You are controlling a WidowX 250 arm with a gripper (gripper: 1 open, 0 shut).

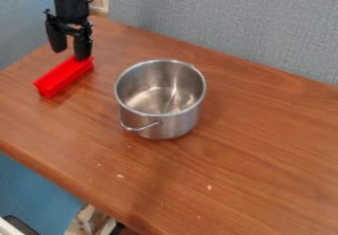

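My black gripper (70, 43) is at the upper left, open, its two fingers spread apart just above and behind the far end of a red block (63, 75). The long red block lies on the wooden table near its left edge. To its right stands a steel pot (160, 98) with a wire handle at the front, its inside empty.
The wooden table (258, 165) is clear to the right and in the front. A grey padded wall (238, 22) runs along the back. Blue surface shows beyond the table's left edge.
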